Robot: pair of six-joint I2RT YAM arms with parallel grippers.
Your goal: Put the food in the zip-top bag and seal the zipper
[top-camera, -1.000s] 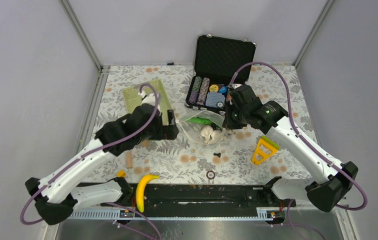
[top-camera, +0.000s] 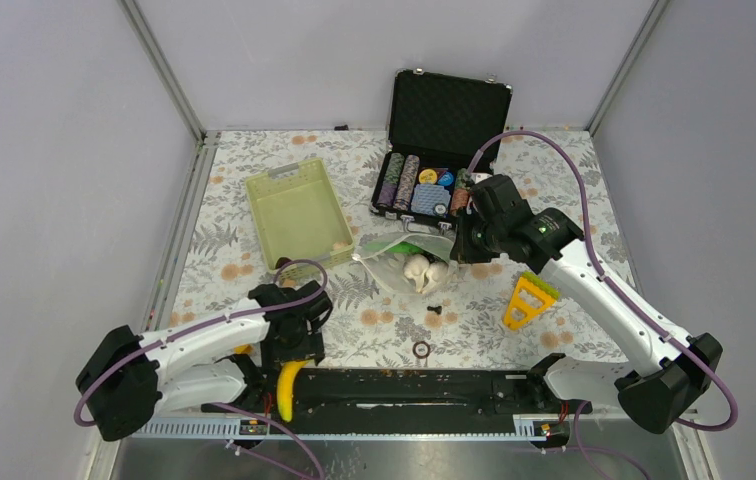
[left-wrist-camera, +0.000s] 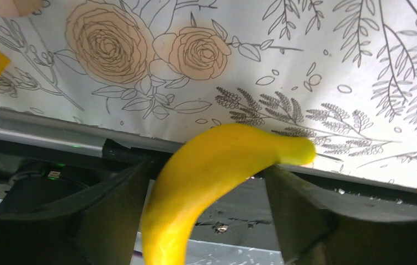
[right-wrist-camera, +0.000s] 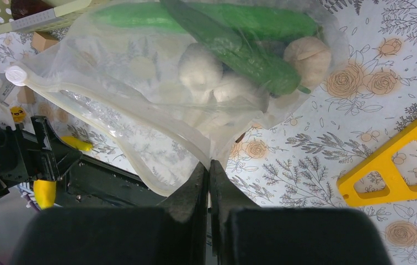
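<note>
A yellow banana (top-camera: pixel 288 390) (left-wrist-camera: pixel 217 171) overhangs the table's front edge, between the blurred fingers of my left gripper (top-camera: pixel 292 358), which stands part open around it. My right gripper is shut on the rim of the translucent zip top bag (top-camera: pixel 389 270) (right-wrist-camera: pixel 112 72), holding it up with its mouth open. Inside the bag show green long vegetables (right-wrist-camera: pixel 239 44), pale garlic-like bulbs (right-wrist-camera: pixel 201 69) and a brownish round item (right-wrist-camera: pixel 308 63).
A pale green basket (top-camera: pixel 294 210) stands back left, an open case of chips (top-camera: pixel 446 110) at the back. A yellow triangular object (top-camera: pixel 519 310) lies right of the bag, with a small dark ring (top-camera: pixel 421 349) at the front.
My left gripper has moved from beside the bag down and toward the front edge, onto the banana. The right gripper has stayed nearly still with the bag.
</note>
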